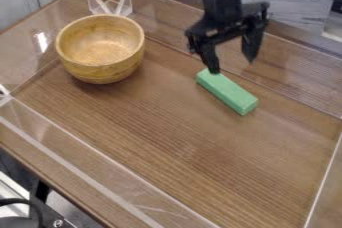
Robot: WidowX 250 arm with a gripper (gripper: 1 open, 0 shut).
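Observation:
My gripper (217,52) hangs from the back of the table with its fingers open and pointing down, above and behind a green block (227,91). The block lies flat and slanted on the wooden table (160,152), and nothing shows between the fingers.
An empty wooden bowl (99,47) sits at the left. Behind it at the back left stands a small clear plastic object (112,2). The front and right of the table are clear, and a dark cable runs at the lower left edge.

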